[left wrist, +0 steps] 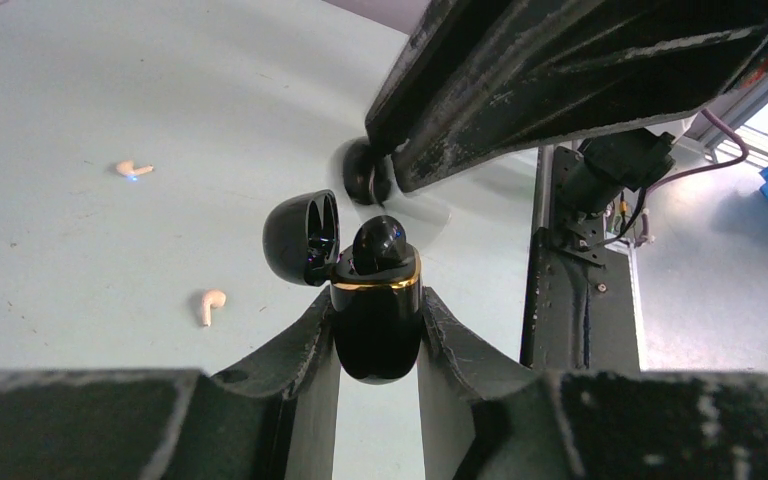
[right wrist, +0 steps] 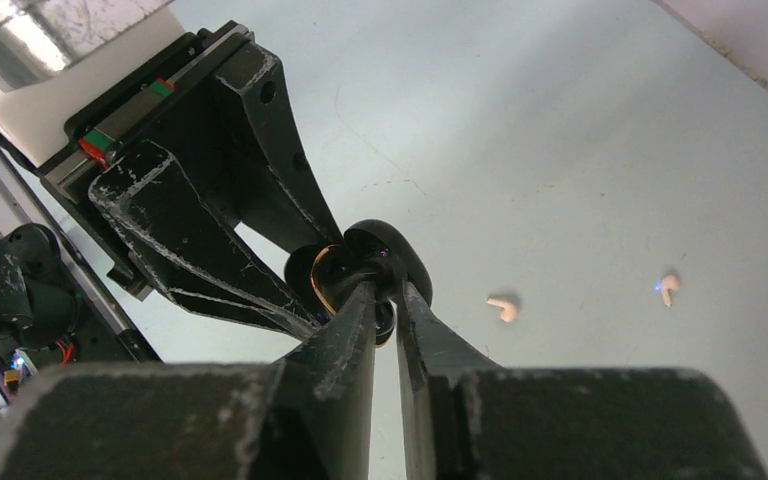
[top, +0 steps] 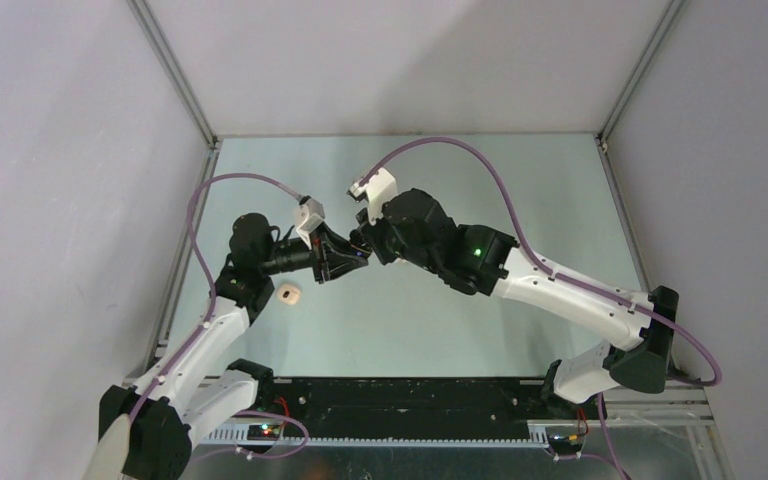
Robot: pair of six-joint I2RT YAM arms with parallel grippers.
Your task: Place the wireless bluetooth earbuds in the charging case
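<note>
My left gripper is shut on the black charging case [left wrist: 378,330], which has a gold rim and its lid [left wrist: 288,238] swung open. A glossy dark rounded part [left wrist: 378,245] shows in the case's mouth; whether it is an earbud I cannot tell. Just above the case, my right gripper is shut on a small black earbud [left wrist: 364,170], blurred in the left wrist view and apart from the case there. Between the right fingers, the earbud is mostly lost against the dark case. From above, both grippers meet over the middle of the table.
Two beige earbuds [left wrist: 212,300] lie apart on the pale table, with a beige case [top: 288,293] beside the left arm. The table's front and right parts are clear. The grippers are very close together.
</note>
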